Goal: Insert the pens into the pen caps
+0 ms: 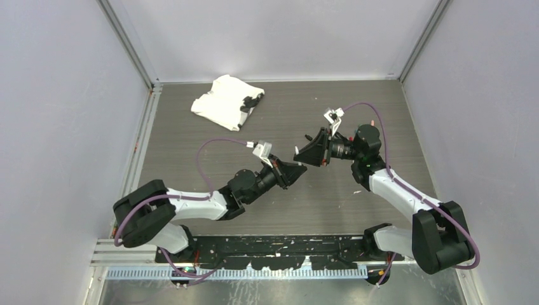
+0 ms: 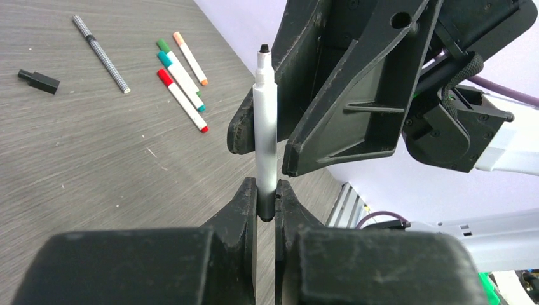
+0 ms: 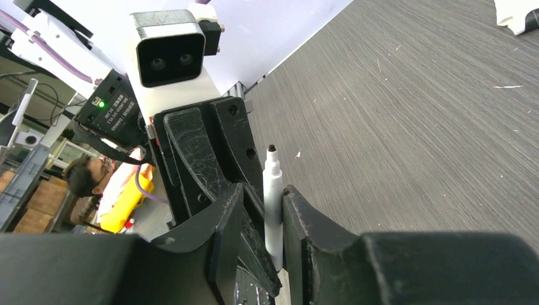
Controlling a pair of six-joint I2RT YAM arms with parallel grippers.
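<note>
A white pen (image 2: 266,127) with a dark tip stands upright, tip up, in the left wrist view. My left gripper is shut on its dark lower end. My right gripper (image 1: 297,157) meets the left one over mid-table. Its fingers stand part open, with the pen (image 3: 273,213) between the fingers, close to the right-hand finger (image 3: 299,222) in the right wrist view; whether they touch I cannot tell. On the table lies a loose black cap (image 2: 42,81). The left gripper (image 1: 301,169) sits just below the right one in the top view.
Beyond the grippers lie a patterned pen (image 2: 102,54), a red-capped marker (image 2: 183,101), and teal, green and orange ones beside it. A white cloth (image 1: 222,105) with black patches rests at the back left. The table's front middle is clear.
</note>
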